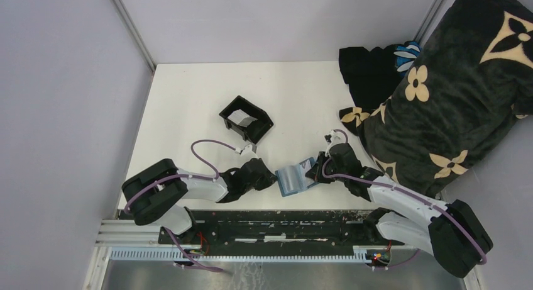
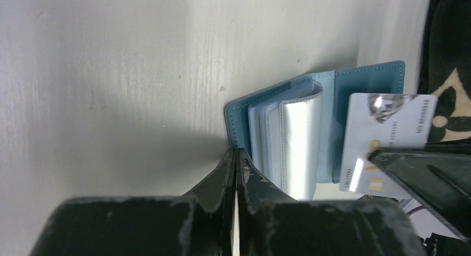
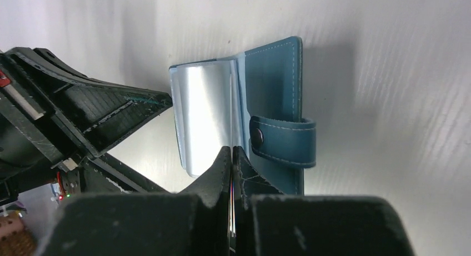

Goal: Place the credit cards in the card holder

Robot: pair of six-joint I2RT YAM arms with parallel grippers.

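The open blue card holder (image 1: 290, 180) lies on the white table between my two grippers, with its clear sleeves raised in the left wrist view. At its left edge, my left gripper is shut on the blue cover. A white card (image 2: 383, 134) with a grey emblem stands tilted over the holder's right half, and my right gripper is shut on it. The card appears edge-on as a thin line (image 3: 231, 111) beside the clear sleeves (image 3: 205, 111). It cannot be told whether its lower edge is inside a pocket.
A black open box (image 1: 236, 106) with white cards (image 1: 241, 117) inside stands behind my left gripper. To the right lie a dark flowered cushion (image 1: 440, 107) and black cloth (image 1: 368, 76). The table's back middle is clear. A snap strap (image 3: 286, 142) sticks out from the holder.
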